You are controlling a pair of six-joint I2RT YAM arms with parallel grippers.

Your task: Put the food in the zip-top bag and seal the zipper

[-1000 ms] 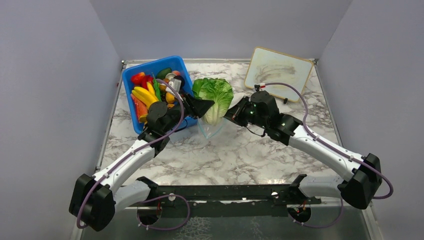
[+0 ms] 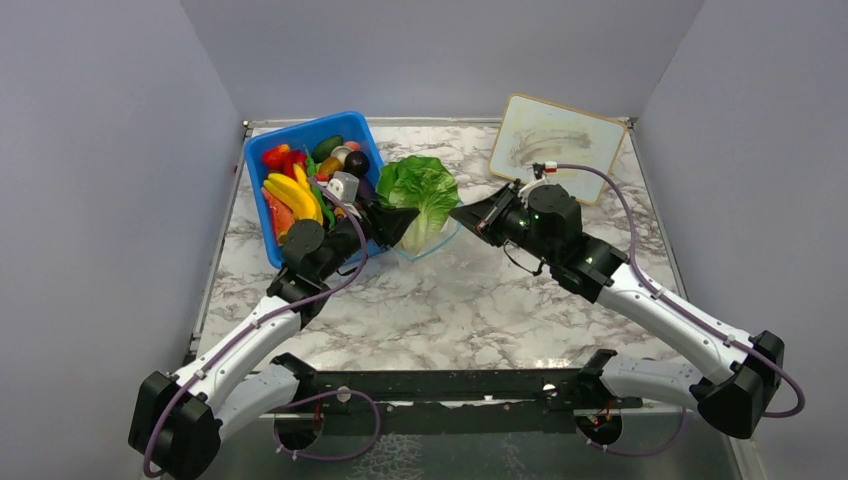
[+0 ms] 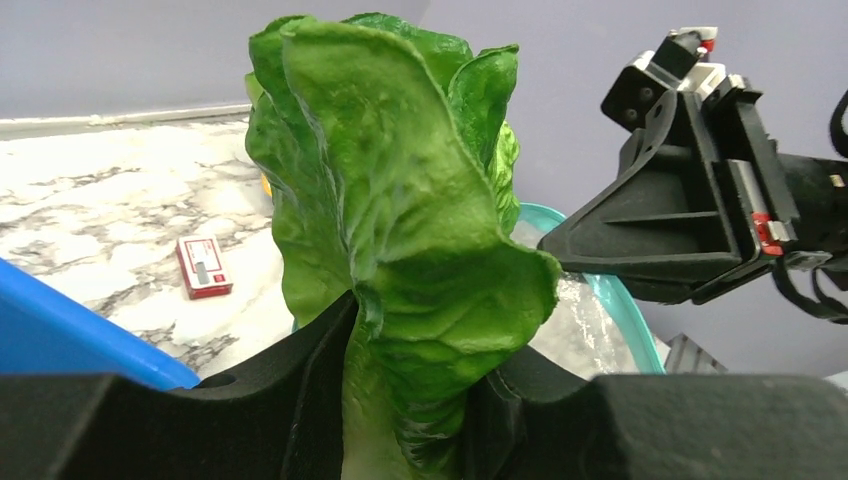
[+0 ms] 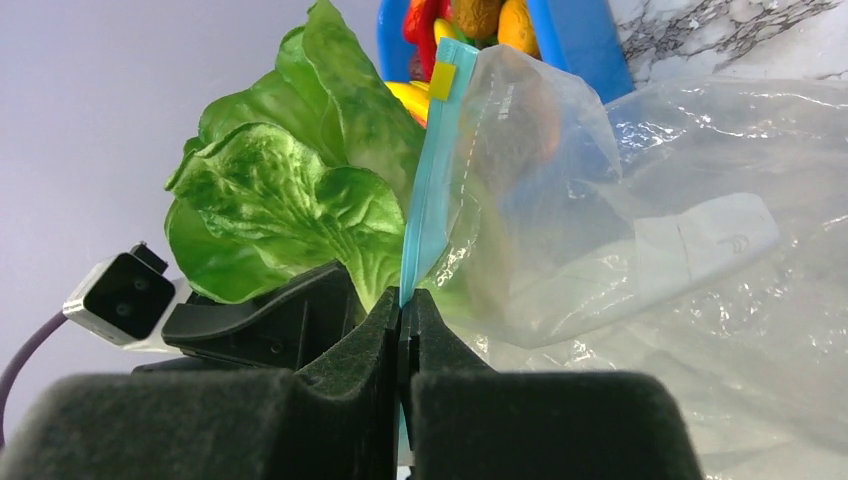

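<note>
A green lettuce stands in the mouth of the clear zip bag, at the middle of the table. My left gripper is at the lettuce's left; in its wrist view the lettuce fills the space between the fingers, which stand part apart, and I cannot tell if they grip it. My right gripper is shut on the bag's cyan zipper edge, at its fingertips. The bag's bottom hangs below the lettuce, and its exact contact with the table is unclear.
A blue tub of fruit and vegetables stands at back left. A white board lies at back right. A small red-and-white box shows in the left wrist view. The table's front is clear.
Compared with earlier, my right arm has shifted to the right, drawing the bag's rim wider. The left gripper and lettuce have moved slightly left.
</note>
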